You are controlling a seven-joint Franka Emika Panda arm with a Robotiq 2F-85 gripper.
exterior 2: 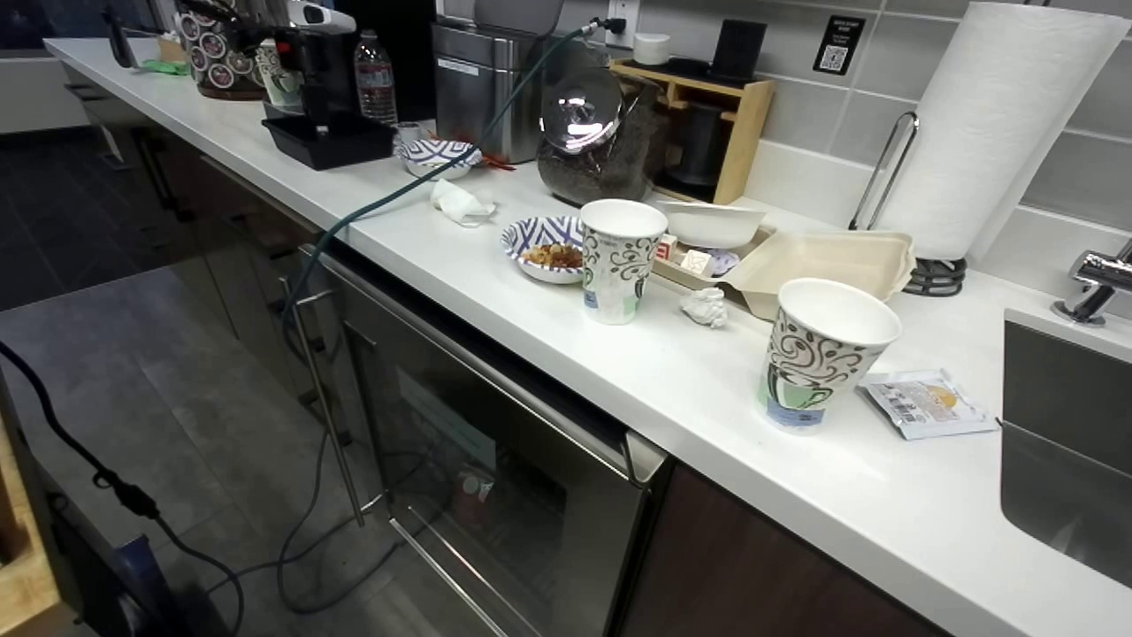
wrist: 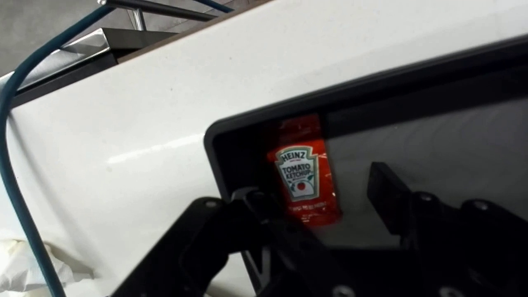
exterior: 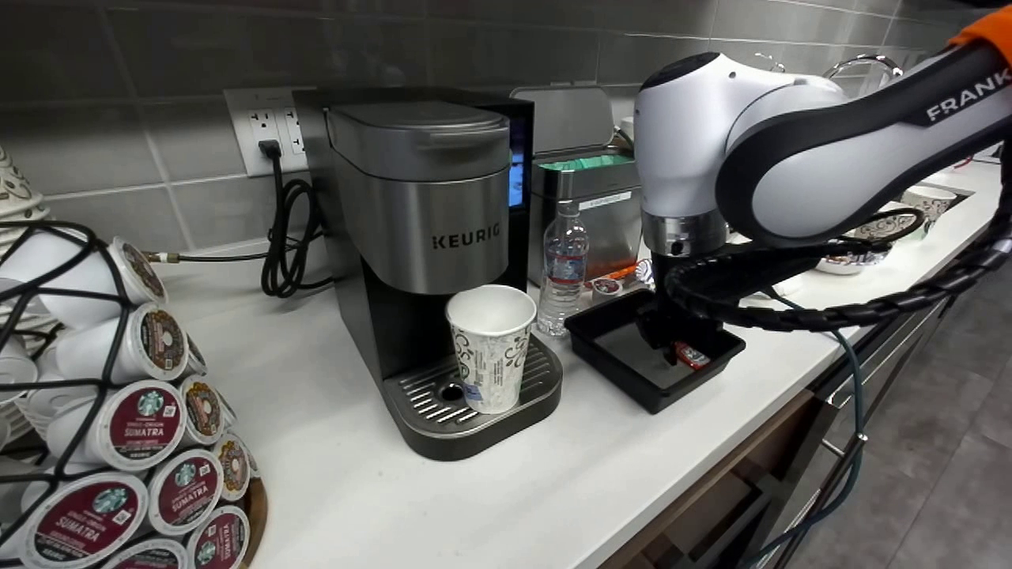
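A red Heinz ketchup packet (wrist: 302, 173) lies label up in a corner of the black tray (wrist: 257, 111). In the wrist view my gripper has its fingers apart, one on either side of the packet's lower part. The right finger (wrist: 388, 198) shows a clear gap to the packet; the left one overlaps the tray wall, and whether it touches is hard to tell. Exterior view 1 has the gripper (exterior: 668, 340) down inside the tray, with part of the packet (exterior: 692, 356) visible beside it.
A Keurig machine (exterior: 417, 180) with a paper cup (exterior: 491, 356) on its drip tray stands left of the tray. Close behind are a water bottle (exterior: 565, 265) and a metal bin (exterior: 607, 213). A teal cable (wrist: 22, 198) crosses the counter. Free counter lies at the front.
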